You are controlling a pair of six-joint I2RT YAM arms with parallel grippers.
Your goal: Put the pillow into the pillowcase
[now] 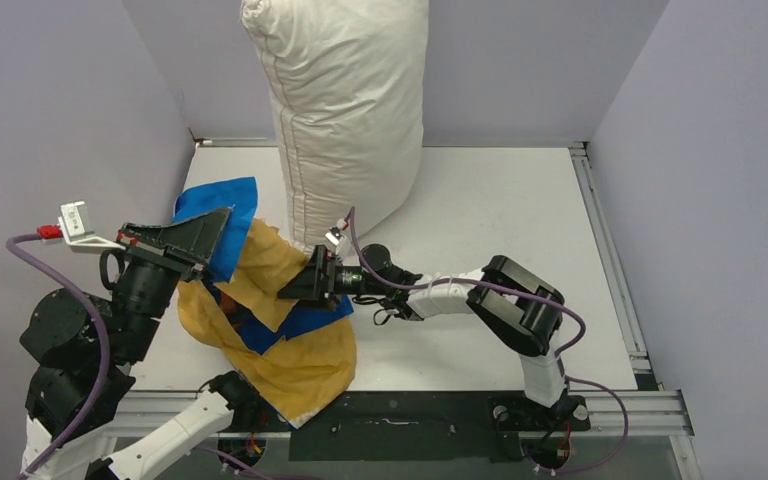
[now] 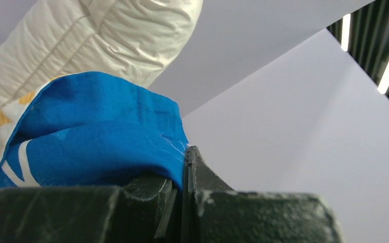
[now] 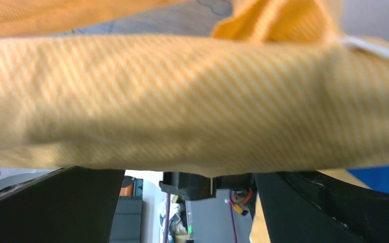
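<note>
The white pillow [image 1: 345, 110] stands upright at the back, filling the upper left of the left wrist view [image 2: 131, 40]. In front of it hangs the yellow and blue pillowcase [image 1: 295, 370]. My left gripper [image 1: 210, 250] is raised at the left, shut on the pillowcase's blue edge [image 2: 101, 147], the cloth draped over its fingers. My right gripper [image 1: 300, 290] is at the yellow folds in the middle, open, with its fingers spread under the close yellow cloth [image 3: 192, 101] in the right wrist view. Whether cloth lies between those fingers is hard to tell.
The white table top [image 1: 500, 210] is clear on the right. Grey walls stand at both sides and behind, with a black plate [image 1: 390, 440] along the front edge.
</note>
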